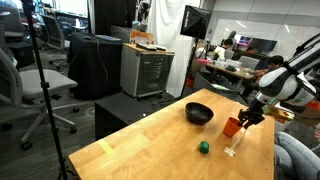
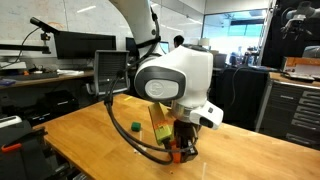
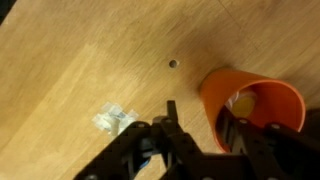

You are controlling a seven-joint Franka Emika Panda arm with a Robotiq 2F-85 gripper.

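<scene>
An orange cup (image 1: 231,127) stands on the wooden table near the arm. From above, the wrist view shows its open mouth and near wall (image 3: 213,97), with something pale yellow (image 3: 242,104) inside. My gripper is open, its fingers apart: one is outside the cup, while the other reaches over the opening, so the cup's wall lies between them. Whether either finger touches the wall I cannot tell. In exterior view 2 the white arm hangs over the table and largely covers the orange cup (image 2: 177,156).
A black bowl (image 1: 199,113) sits farther back on the table, and a small green object (image 1: 204,147) lies toward the front. Close to the cup is a small whitish item (image 3: 113,118). The table's left part is clear.
</scene>
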